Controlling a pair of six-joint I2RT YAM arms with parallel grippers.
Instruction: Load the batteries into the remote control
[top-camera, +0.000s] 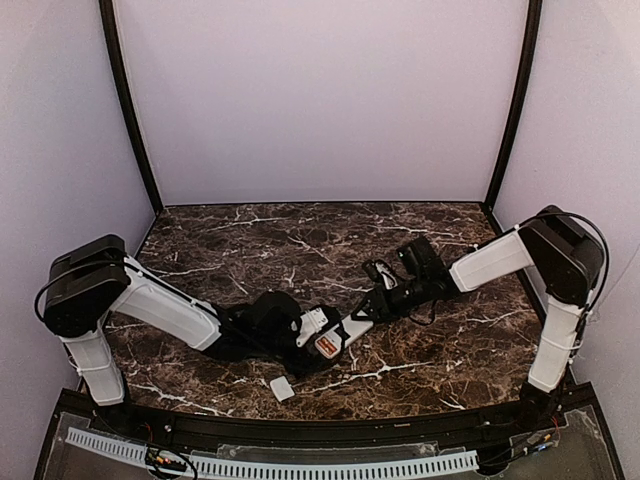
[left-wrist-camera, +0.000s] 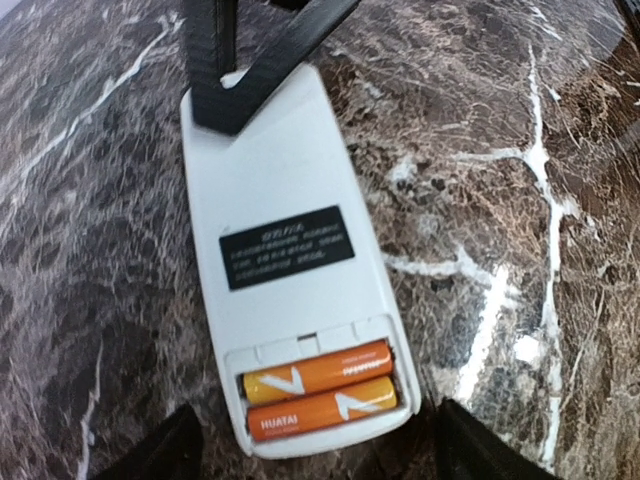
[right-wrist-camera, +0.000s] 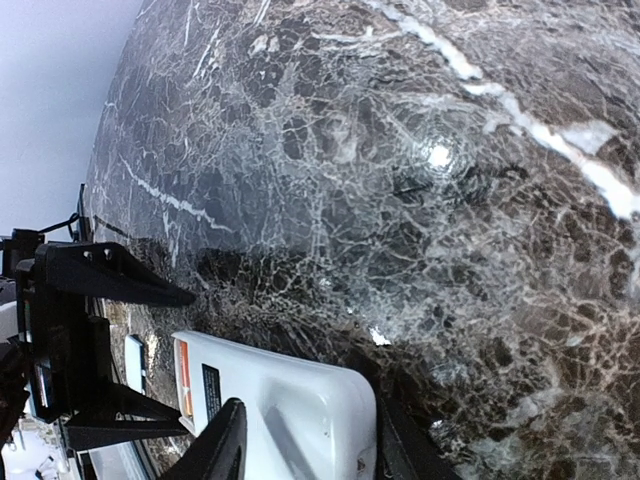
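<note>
The white remote (left-wrist-camera: 270, 170) lies back-up on the dark marble table, its battery bay at the near end in the left wrist view. Two orange batteries (left-wrist-camera: 320, 405) lie side by side in the bay. My right gripper (top-camera: 372, 298) is over the remote's far end, fingers parted; in the right wrist view its blurred tips are beside that end. My left gripper (top-camera: 320, 350) stands at the bay end with fingers apart, seen at the left of the right wrist view; in the left wrist view they are only dark blurs at the bottom edge.
A small white piece (top-camera: 282, 388), likely flat, lies near the front edge, left of the remote. The back and right of the marble table are clear. Walls stand around the table.
</note>
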